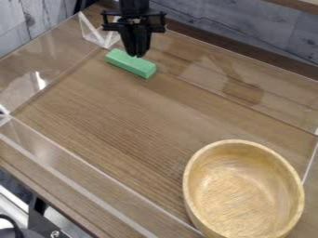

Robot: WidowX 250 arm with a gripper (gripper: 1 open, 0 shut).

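Observation:
At the top of the camera view the black gripper (pixel 132 39) hangs over the far part of a wooden table (pixel 125 139). A green block (pixel 130 63) lies on the wood just below it, near the back. The fingers are small and dark, and I cannot tell whether they are open or shut.
A large empty tan bowl (pixel 243 186) sits at the front right. The middle and left of the table are bare. A wall edge borders the back left.

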